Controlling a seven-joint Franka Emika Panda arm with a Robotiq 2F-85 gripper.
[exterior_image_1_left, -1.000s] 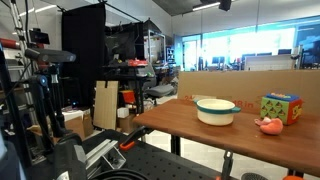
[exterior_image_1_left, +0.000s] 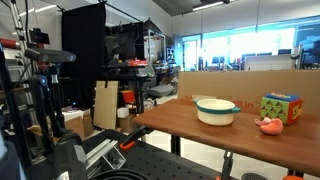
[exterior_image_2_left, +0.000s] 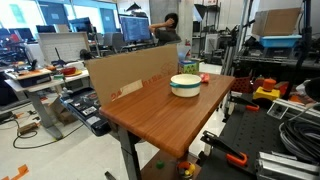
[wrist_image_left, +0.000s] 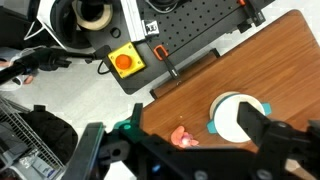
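Observation:
A white round pot with teal handles (exterior_image_1_left: 215, 112) stands upright on the wooden table (exterior_image_1_left: 172, 121). From above, in the wrist view, the same pot (wrist_image_left: 232, 118) shows a pale, round top. A small pink object (exterior_image_1_left: 269, 126) lies right of it, near a colorful box (exterior_image_1_left: 281, 107); the pink object's exact kind is unclear. My gripper is open high over the table, its dark fingers wide apart with nothing between them. The pink object (wrist_image_left: 182, 137) shows far below that gap, and the pot lies below toward the right finger.
A cardboard panel (exterior_image_2_left: 128, 76) stands along one long side of the table. Bare wood (exterior_image_2_left: 165, 118) is free on the near end. Beside the table, the wrist view shows a dark perforated base plate (wrist_image_left: 200, 25) and a yellow box with an orange button (wrist_image_left: 125, 61).
The dark arm part at the top edge of exterior view 1 has moved up, almost out of the picture. The pot, pink object and box are where they were.

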